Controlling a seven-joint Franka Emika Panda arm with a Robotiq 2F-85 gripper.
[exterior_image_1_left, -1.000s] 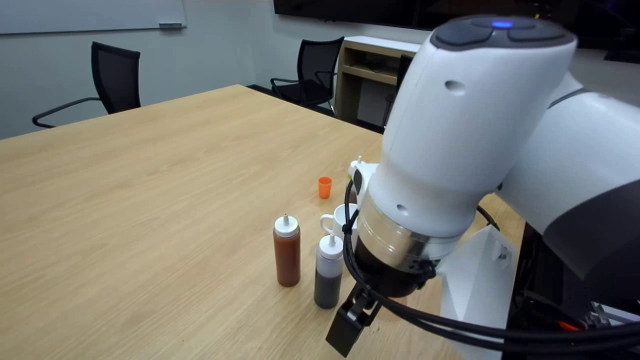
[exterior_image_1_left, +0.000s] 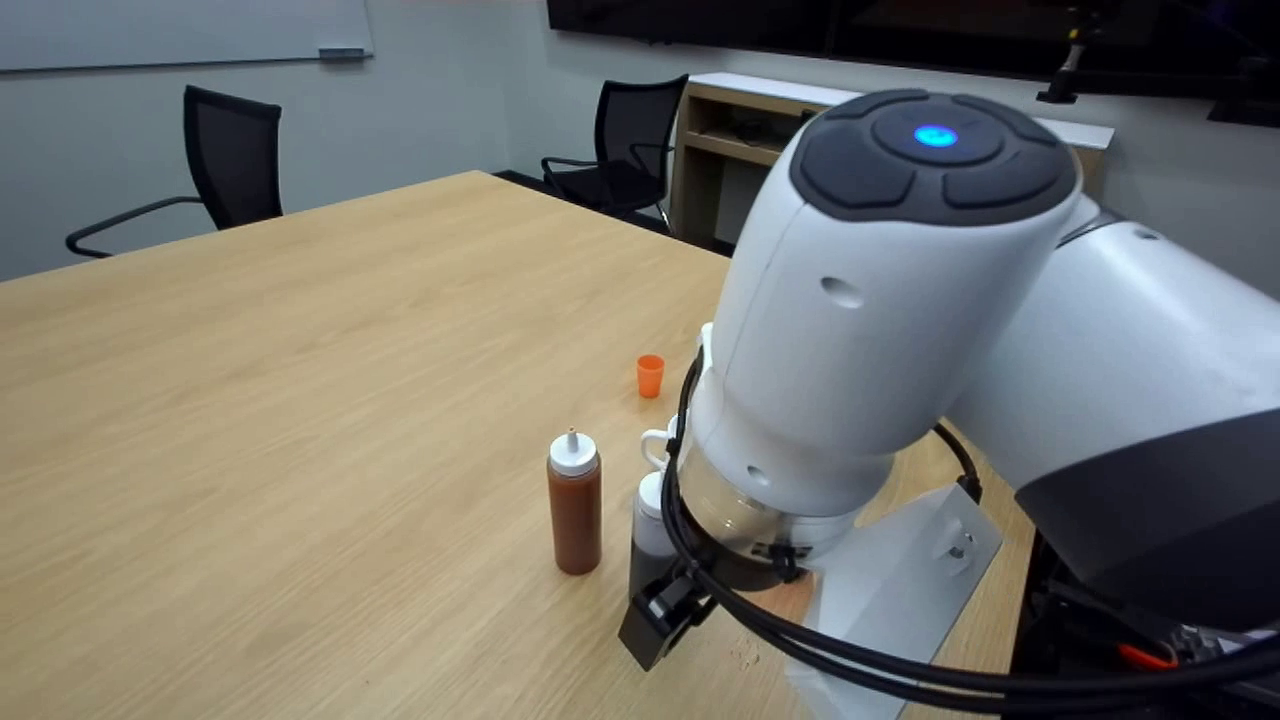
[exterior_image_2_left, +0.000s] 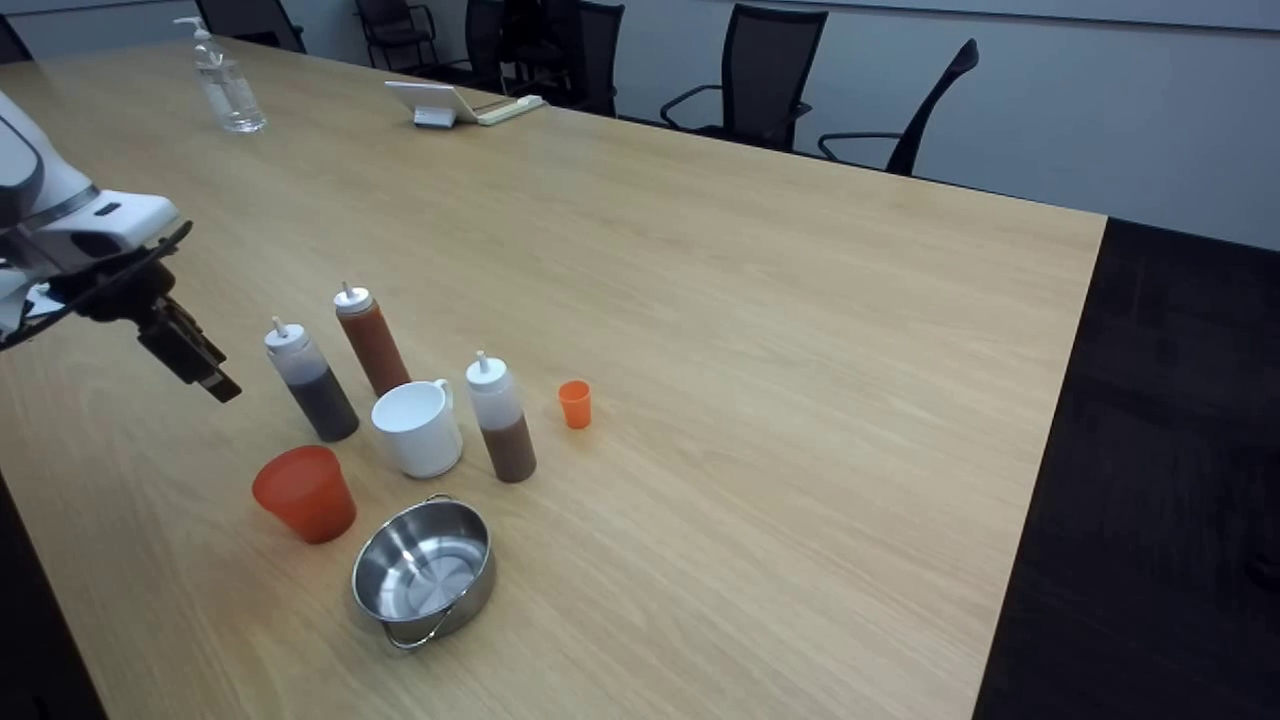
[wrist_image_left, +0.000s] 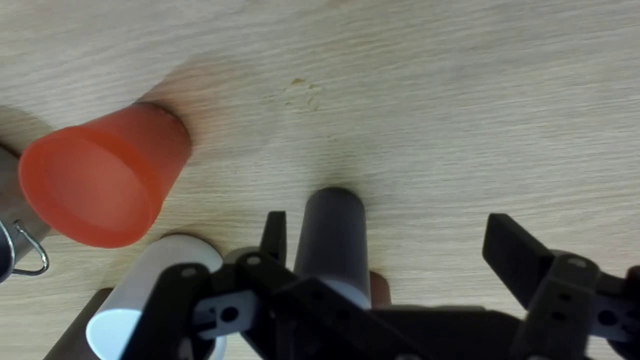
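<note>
Wide open, my gripper has nothing held between its fingers. A squeeze bottle of dark liquid with a white cap (exterior_image_2_left: 314, 390) stands upright beside the gripper (exterior_image_2_left: 216, 384) in exterior view 2. In the wrist view the dark bottle (wrist_image_left: 333, 234) shows near the left finger, partly hidden by the gripper body. A brown-red squeeze bottle (exterior_image_1_left: 576, 516) of about the same height stands just behind it. The white mug (exterior_image_2_left: 417, 432) and a third squeeze bottle (exterior_image_2_left: 504, 426), half full of brown liquid, are close by. A red cup (wrist_image_left: 114, 171) sits at the left of the wrist view.
A steel pot (exterior_image_2_left: 426, 570) with wire handles stands near the red cup, and a small orange cup (exterior_image_2_left: 576, 404) lies past the third bottle. Farther off are a pump bottle (exterior_image_2_left: 228, 84) and a tablet stand (exterior_image_2_left: 434, 116). The table's right side is clear.
In exterior view 1 the arm and gripper have moved leftward and slightly down, close to the dark bottle, and now cover part of it. The bottles have not visibly moved.
</note>
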